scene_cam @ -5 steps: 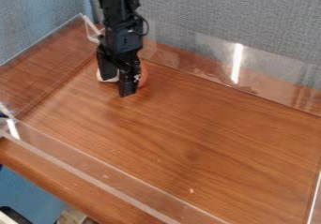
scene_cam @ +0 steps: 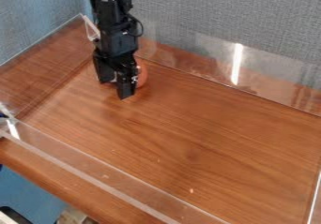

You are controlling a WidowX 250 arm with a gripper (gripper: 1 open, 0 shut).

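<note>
The black robot arm reaches down from the top left, its gripper (scene_cam: 118, 83) low over the wooden tabletop (scene_cam: 189, 153) at the back left. Just behind the gripper is a rounded orange-red object (scene_cam: 141, 74), mostly hidden by it. Whether the fingers are open, shut or holding that object is unclear.
Clear plastic walls edge the tabletop, with grey textured panels (scene_cam: 226, 22) behind. The middle, right and front of the surface are bare. A dark item and a light wooden piece sit outside at the lower left.
The gripper has shifted very slightly; the pale patch seen at its left side earlier is less visible now. Little else differs.
</note>
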